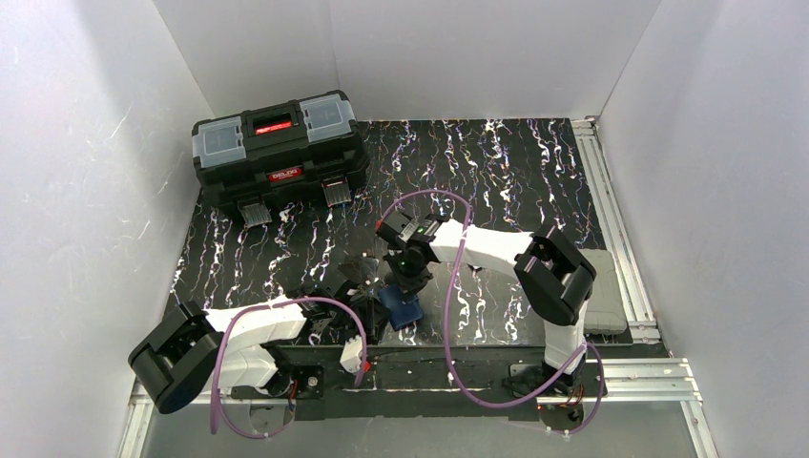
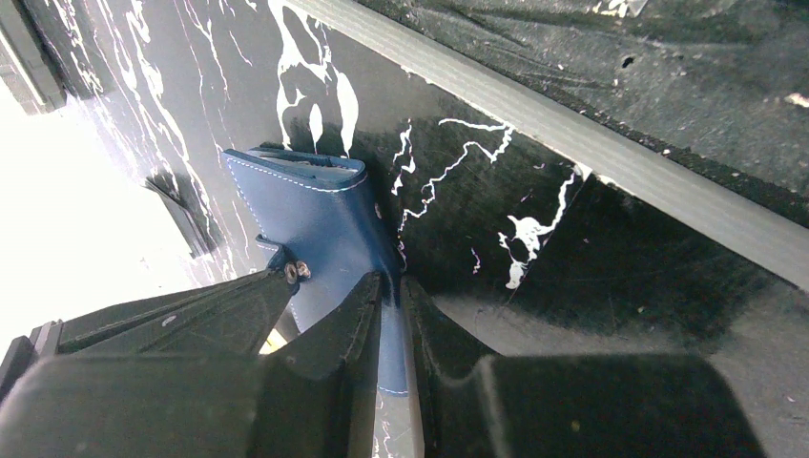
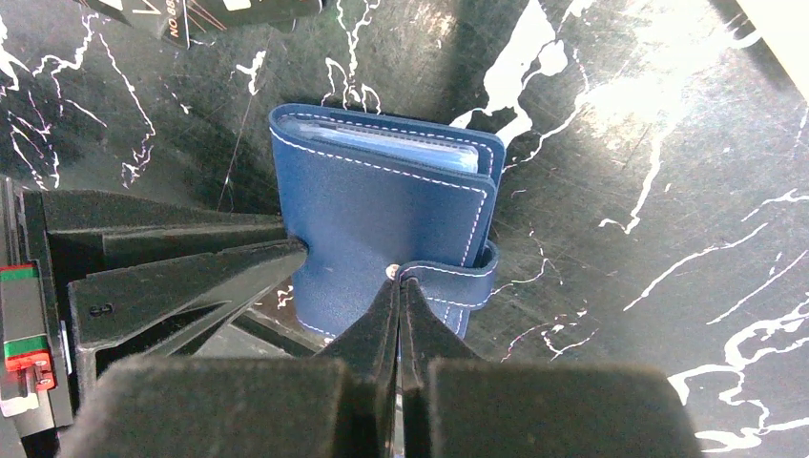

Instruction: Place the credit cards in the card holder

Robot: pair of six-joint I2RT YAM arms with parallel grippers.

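The navy blue card holder [image 1: 401,307] lies folded on the dark marbled table, with pale clear sleeves showing at its open end in both wrist views. My left gripper is shut on the folded side edge of the card holder [image 2: 320,224]. In the right wrist view the holder's strap [image 3: 448,283] bends round the opposite edge onto the front. Its end lies by a metal snap [image 3: 392,271]. Right at the strap's end is my right gripper, shut, with nothing clearly visible between its fingertips. Whether the snap is fastened I cannot tell.
A black printed card-like item [image 3: 205,14] lies beyond the holder in the right wrist view. At the back left stands a black toolbox [image 1: 280,153]. A grey pad [image 1: 603,291] lies at the right. The back right of the table is clear.
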